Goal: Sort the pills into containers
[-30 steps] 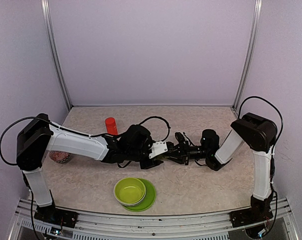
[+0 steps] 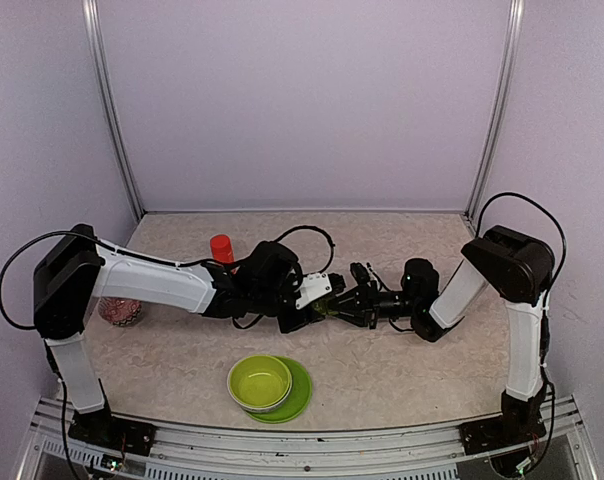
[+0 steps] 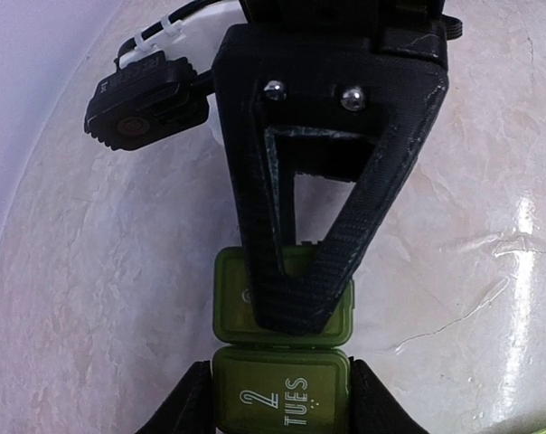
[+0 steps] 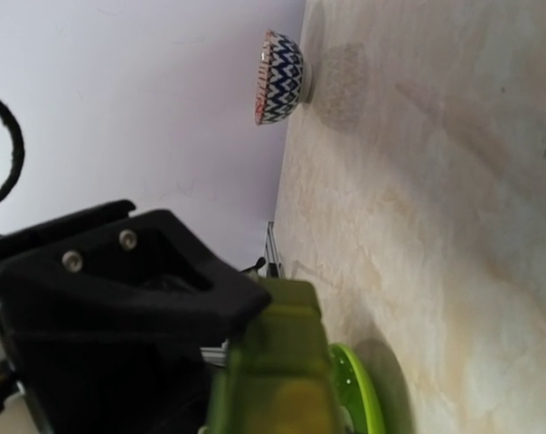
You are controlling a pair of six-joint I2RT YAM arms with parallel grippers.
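Observation:
Both grippers meet above the middle of the table around a green pill organizer. In the left wrist view its compartment marked "2 TUES" [image 3: 282, 389] sits low between the dark fingertips of my left gripper; whether these touch it is unclear. My right gripper [image 2: 344, 305] is shut on the organizer, with one finger across the compartment behind. In the right wrist view the organizer [image 4: 282, 371] is blurred and close. No pills can be made out inside.
A green bowl [image 2: 260, 376] stands on a green plate [image 2: 294, 408] at the front. A red container [image 2: 221, 250] is at the back left, and a patterned bowl [image 2: 120, 316] is at the far left. The front right of the table is clear.
My left gripper has shifted slightly up in the top view. The right arm looks unchanged.

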